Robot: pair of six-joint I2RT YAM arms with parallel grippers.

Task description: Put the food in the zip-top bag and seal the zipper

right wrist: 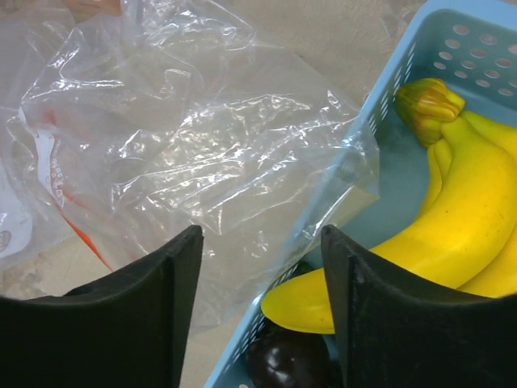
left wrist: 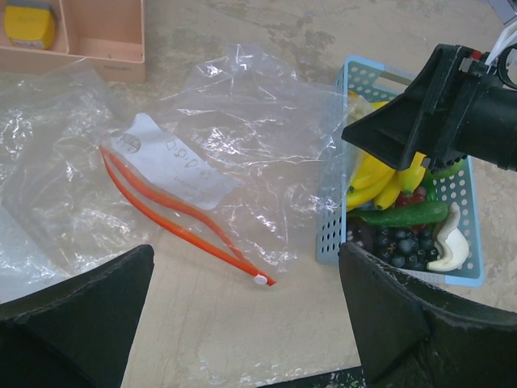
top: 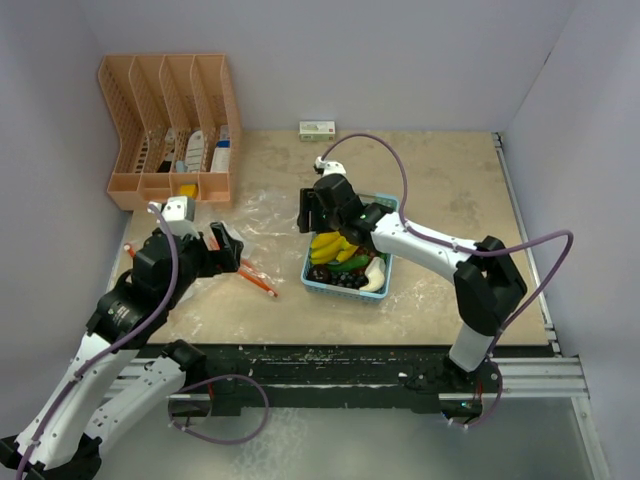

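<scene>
The clear zip bag (left wrist: 266, 129) lies flat on the table, its orange zipper strip (left wrist: 174, 212) at the left and its far edge lapping over the blue basket's side. Inside the basket (left wrist: 477, 242) are bananas (right wrist: 452, 218), a green cucumber (left wrist: 404, 214), dark grapes (left wrist: 396, 245) and a pale curved item (left wrist: 451, 242). Over the bag's left part, my left gripper stands wide open and empty. My right gripper is part open above the basket's left rim, with the bag's edge below and no clear grip on it.
A tan divided organizer (top: 165, 110) stands at the back left, a small green-white box (top: 317, 130) at the back wall. Table to the right of the basket is bare.
</scene>
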